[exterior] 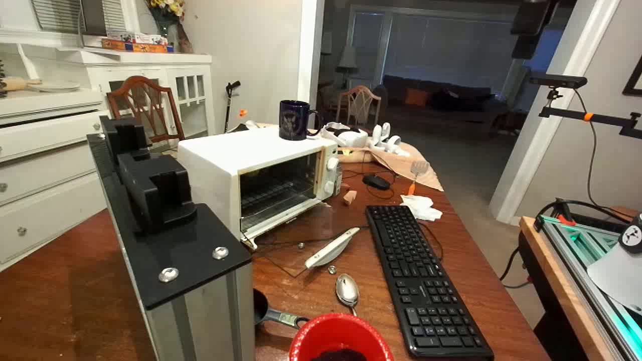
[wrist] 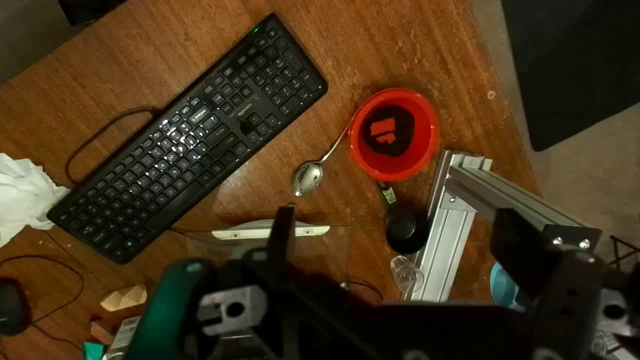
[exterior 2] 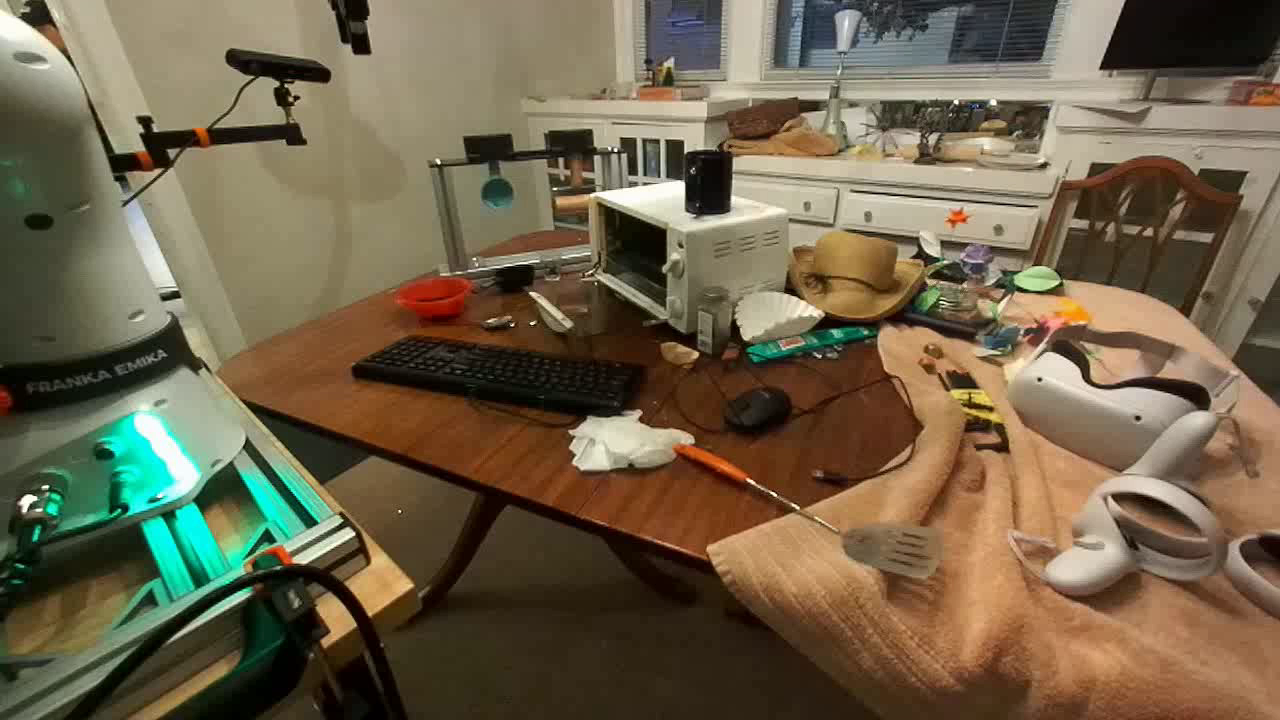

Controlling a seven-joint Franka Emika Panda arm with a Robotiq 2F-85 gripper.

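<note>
My gripper is open above the table, with its dark fingers [wrist: 280, 237] wide apart and nothing held between them. Beyond it in the wrist view is a red bowl [wrist: 424, 141] with dark material inside. A metal spoon [wrist: 309, 178] lies beside the bowl, its handle reaching to the rim. Close to the bowl's other side is a black scoop [wrist: 403, 231]. The white toaster oven [exterior: 225, 144] has its glass door folded down, with a pale handle [exterior: 332, 247] along the door's edge. On top of the oven stands a dark mug [exterior: 293, 120].
A black keyboard [exterior 2: 498, 374] lies along the table's near side. Crumpled white paper [exterior 2: 624, 442], an orange-handled spatula [exterior 2: 780, 498] and a mouse [exterior 2: 756, 409] are beyond it. A metal frame [wrist: 441, 252] stands near the bowl. White headset gear [exterior 2: 1110, 402] rests on cloth.
</note>
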